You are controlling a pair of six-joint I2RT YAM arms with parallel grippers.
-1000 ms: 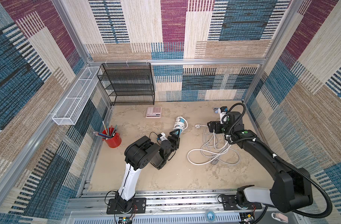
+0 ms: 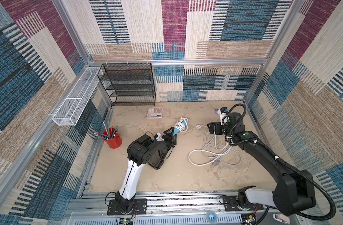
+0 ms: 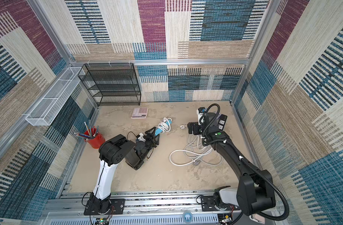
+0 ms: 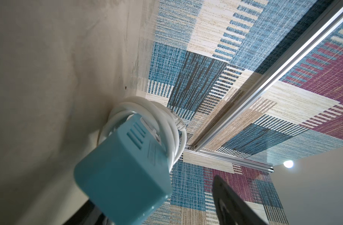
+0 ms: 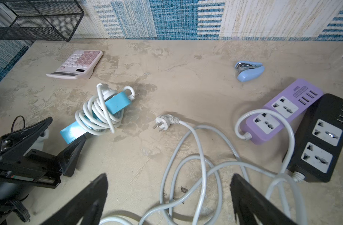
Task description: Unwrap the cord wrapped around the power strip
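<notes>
The blue power strip [image 5: 73, 132] lies on the table with white cord [image 5: 100, 114] wrapped around its middle and far half. Its plug rests at the far end of the coils. At the near, bare end of the strip, my left gripper stands part open, that end reaching between its fingers. In the left wrist view, the strip's end [image 4: 122, 168] sits close to the left finger, with a clear gap to the right finger [image 4: 227, 198]. To the right, my right gripper is open above the table, nothing between its fingers.
Right of the wrapped strip lie loose cords [image 5: 201, 165] and a plug [image 5: 163, 121], with a purple strip [image 5: 265, 127] and a black strip [image 5: 302, 161]. A calculator [image 5: 77, 63] and a stapler [image 5: 249, 71] lie farther back. A red cup [image 2: 113, 141] stands left.
My left gripper has shifted a little left, and the strip's near end has swung slightly left with it. The right arm has not moved.
</notes>
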